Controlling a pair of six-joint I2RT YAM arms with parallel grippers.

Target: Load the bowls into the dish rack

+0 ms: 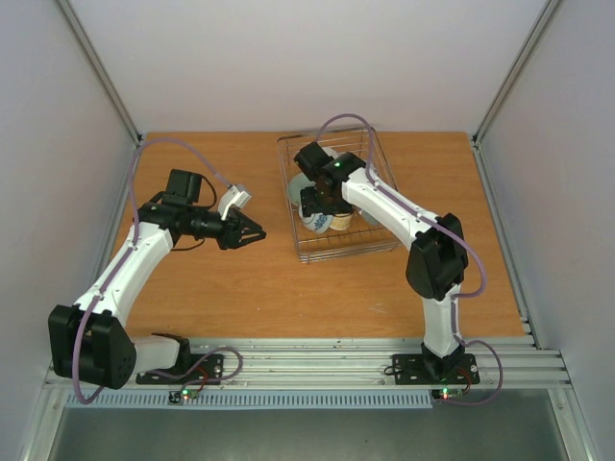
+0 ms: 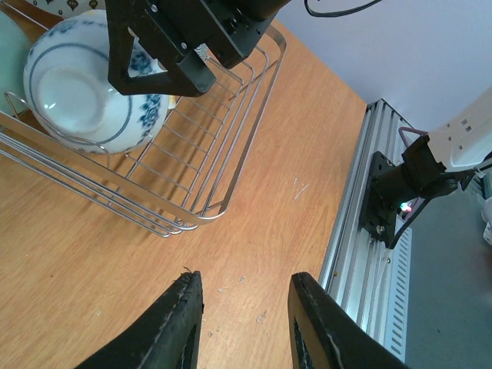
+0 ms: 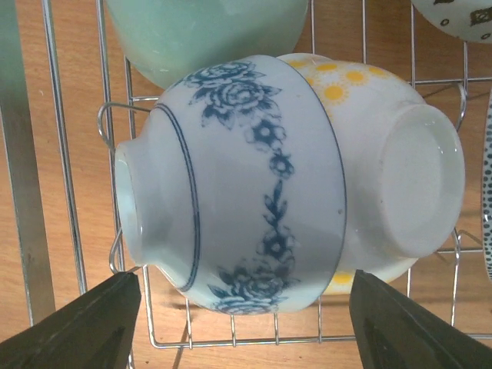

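Note:
In the right wrist view, a white bowl with blue flowers (image 3: 254, 184) lies tipped on its side in the wire dish rack (image 3: 165, 338). A white bowl with yellow dots (image 3: 415, 184) leans against it, and a pale green bowl (image 3: 207, 31) sits behind. My right gripper is over the rack with its fingers spread, nothing held between them; in the top view it partly covers the bowls. To the left of the rack, above bare table, my left gripper (image 1: 258, 233) stands open and empty.
More bowls show at the edge of the right wrist view, among them a white one with a dark pattern (image 3: 461, 15). The wooden table (image 1: 269, 298) is clear in front of the rack. Pale walls (image 1: 307, 67) enclose the sides and back.

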